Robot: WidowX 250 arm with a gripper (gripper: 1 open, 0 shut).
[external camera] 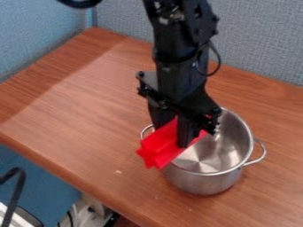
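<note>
My black gripper (182,125) is shut on a red object (160,150), which it holds tilted over the left part of a steel pot (221,170). The object's lower end reaches past the pot's left side toward the front. The gripper hides part of the object and the back of the pot's rim.
The wooden table (71,106) is bare to the left and right of the pot. Blue padded walls stand at the back and left. The table's front edge runs along the lower left, with cables below it.
</note>
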